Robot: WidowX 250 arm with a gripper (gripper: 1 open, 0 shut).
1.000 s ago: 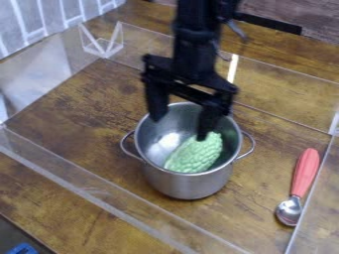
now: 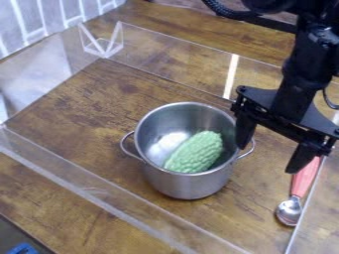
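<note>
A steel pot (image 2: 185,181) with two side handles stands in the middle of the wooden counter, holding a bumpy pale-green vegetable (image 2: 195,150). My black gripper (image 2: 276,141) is at the right, above and beside the pot's right rim, its fingers apart with nothing visible between them. Below it lies an ice cream scoop (image 2: 290,209) with a red handle, its upper part partly behind the gripper.
Clear plastic walls edge the counter (image 2: 93,114) on several sides. The left and back of the counter are bare wood. A small blue object is cut off at the bottom left corner.
My gripper has moved right, from over the pot to beside it above the scoop. The pot, the vegetable and the scoop have stayed in place.
</note>
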